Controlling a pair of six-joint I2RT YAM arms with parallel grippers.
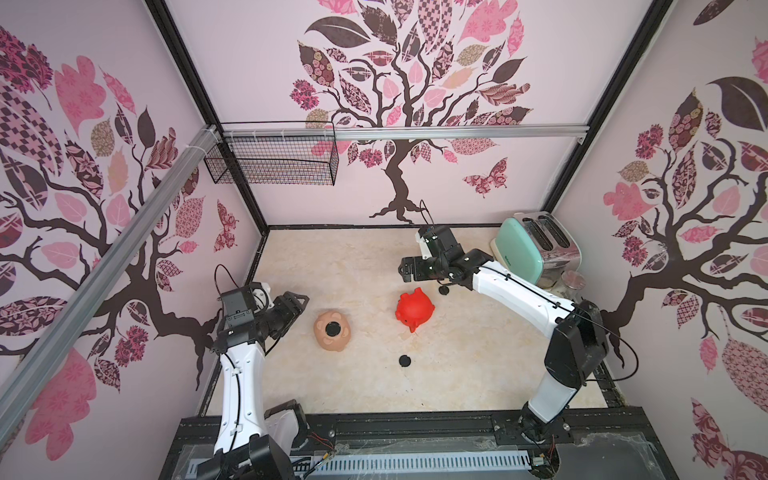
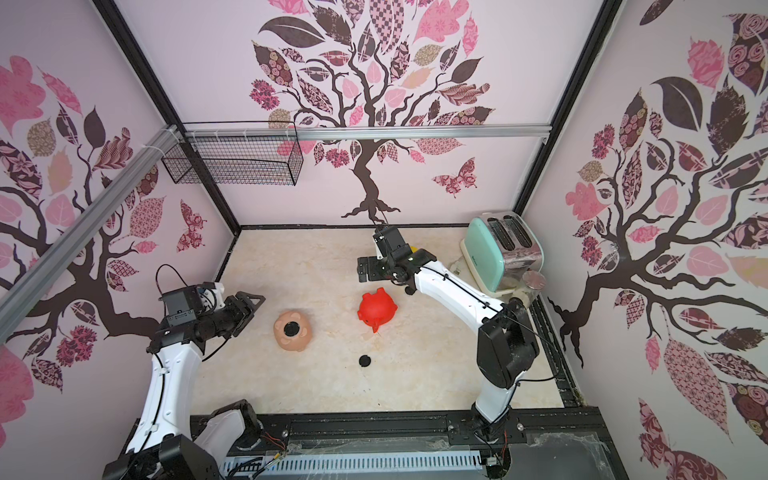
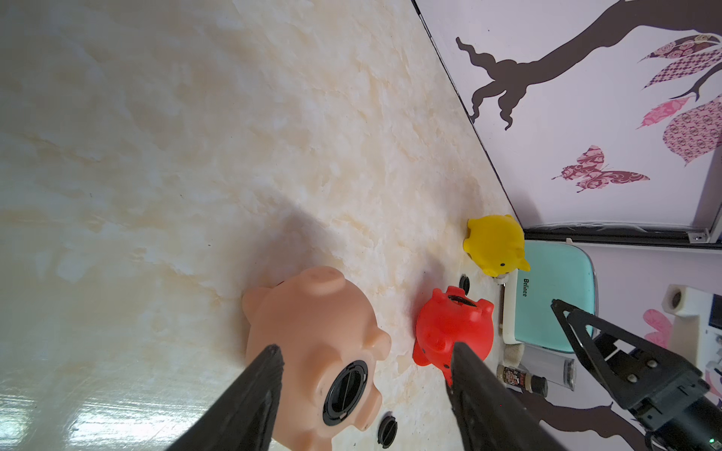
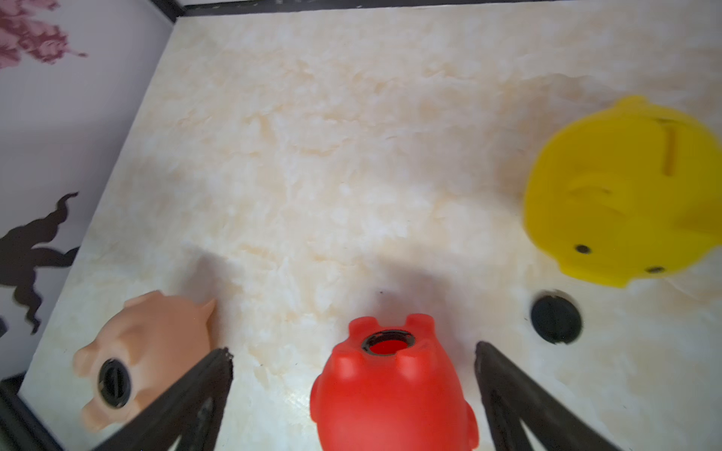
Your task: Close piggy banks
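Note:
The peach piggy bank (image 3: 312, 323) stands on the left of the table with a black plug (image 3: 346, 392) in its opening. Mid-table is the red piggy bank (image 4: 391, 398); its round opening (image 4: 388, 343) is uncovered, red inside. A yellow piggy bank (image 4: 616, 191) sits farther back and right, its opening hidden. Loose black plugs lie flat: one (image 4: 555, 317) near the yellow bank, another (image 1: 405, 361) in front of the red. My left gripper (image 1: 302, 302) hangs left of the peach bank, fingers apart and empty. Behind and above the red bank, my right gripper (image 1: 406, 269) is open and empty.
A mint toaster (image 1: 520, 249) stands in the back right corner, with a glass jar (image 1: 573, 280) near it. A wire basket (image 1: 276, 158) hangs high at the back left. Bare table shows at the back left and front.

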